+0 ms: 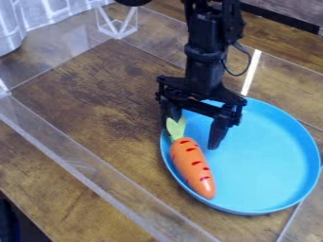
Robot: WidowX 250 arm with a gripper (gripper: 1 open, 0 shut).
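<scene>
An orange toy carrot [192, 166] with red marks and a pale green top lies in a round blue plate [262, 165], along its left side. The black gripper [192, 129] hangs over the plate's upper left, its fingers open and spread near the carrot's green top, which partly hides the left one. Whether the fingers touch the carrot cannot be told.
The dark wooden table [89, 104] is bare to the left of the plate. A clear plastic strip runs along the lower left. A white wire-like object stands at the top left.
</scene>
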